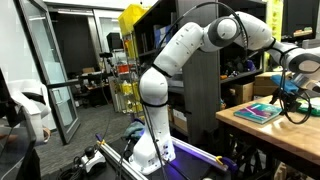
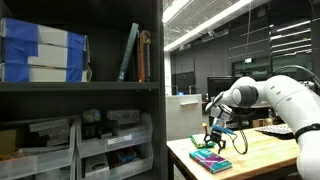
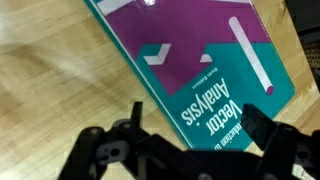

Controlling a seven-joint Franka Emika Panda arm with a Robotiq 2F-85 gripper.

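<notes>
A teal and purple book titled "Vector Analysis" lies flat on the wooden table, filling much of the wrist view. In exterior view 1 the book rests toward the table's left part, and in exterior view 2 the book is near its edge. My gripper is open above the book's near edge, its two dark fingers spread apart with nothing between them. From the side, the gripper hangs just right of the book.
Bare wooden tabletop lies left of the book in the wrist view. Cardboard boxes stand behind it. A dark shelf with clear bins is across from the table.
</notes>
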